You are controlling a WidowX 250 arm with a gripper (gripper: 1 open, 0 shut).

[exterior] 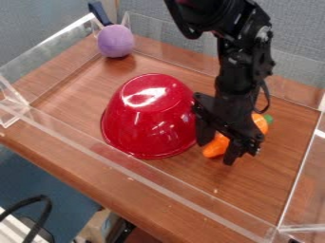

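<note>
My black gripper (219, 138) is low over the wooden table, just right of an upturned red bowl (144, 116). An orange carrot toy (215, 147) lies at and behind the fingers, its green end showing at the right behind the gripper. The gripper hides much of the carrot, and whether the fingers are closed on it cannot be told.
A purple round toy (116, 41) sits at the back left. Clear low walls border the wooden table (165, 199). The left and front of the table have bare room. A black cable lies outside at the lower left.
</note>
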